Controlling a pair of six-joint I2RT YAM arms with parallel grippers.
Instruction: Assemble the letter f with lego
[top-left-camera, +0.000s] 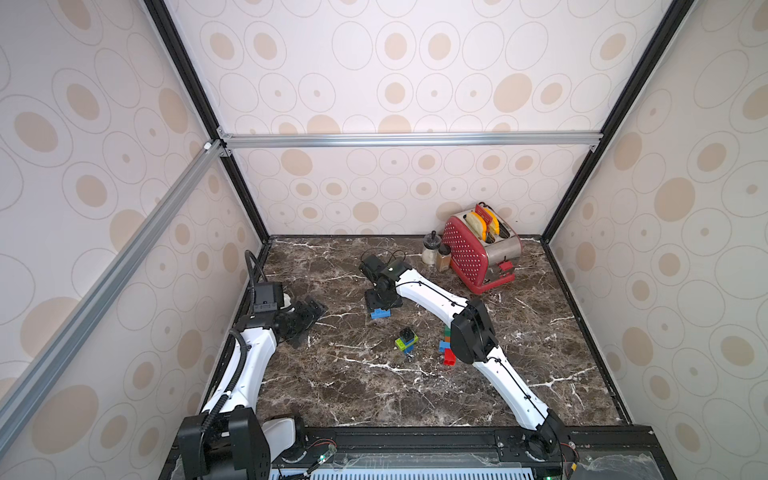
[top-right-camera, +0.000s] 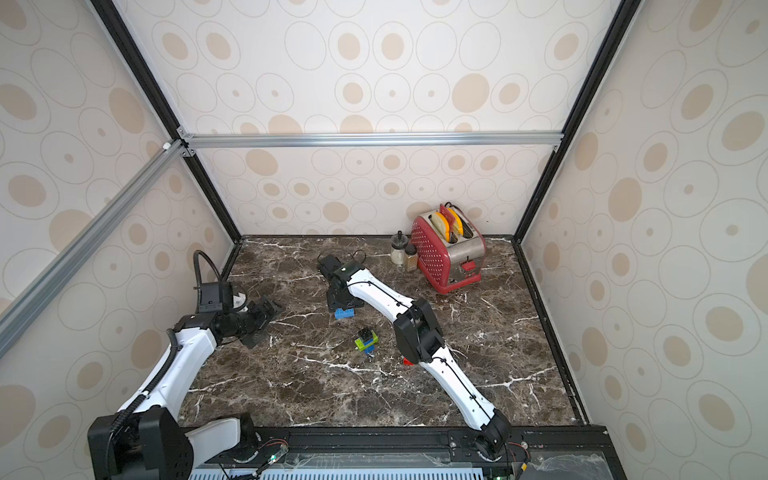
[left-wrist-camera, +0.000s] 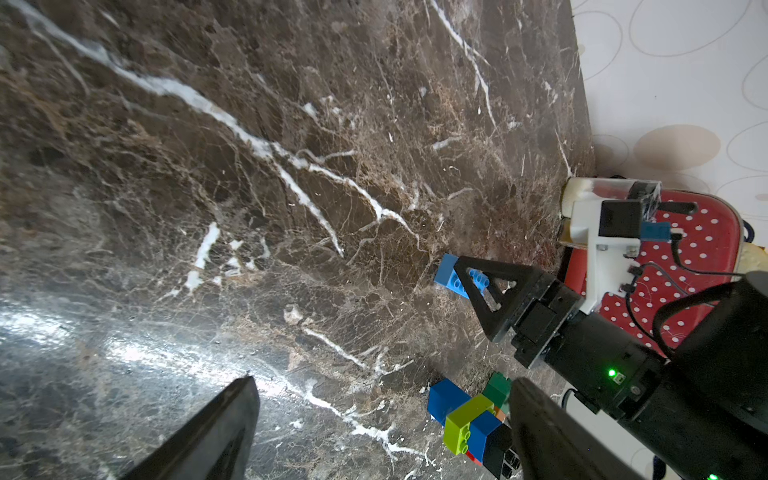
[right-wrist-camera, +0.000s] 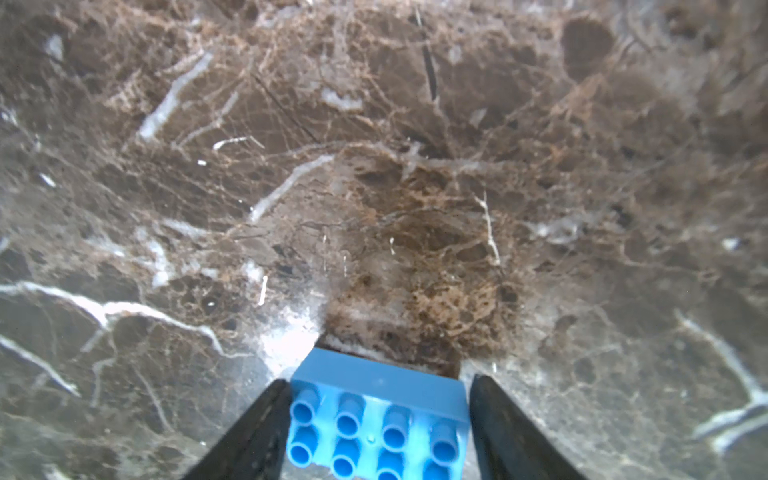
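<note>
In the right wrist view a light blue brick (right-wrist-camera: 376, 400) with two rows of studs is pinched lengthwise in my right gripper, its studs turned toward the camera. From the top left view this brick (top-left-camera: 380, 314) shows at the tips of the right gripper (top-left-camera: 382, 306); the gap to the table is hard to judge. A small stack (top-left-camera: 406, 341) of lime, blue and black bricks stands nearer the front. At the table's left my left gripper is open, with marble and some bricks in view between its blurred fingers.
Red (top-left-camera: 449, 357), blue (top-left-camera: 444, 346) and green bricks lie partly under the right arm. A red toaster (top-left-camera: 480, 252) and two shakers (top-left-camera: 432, 248) stand at the back. Much of the marble between the arms is clear.
</note>
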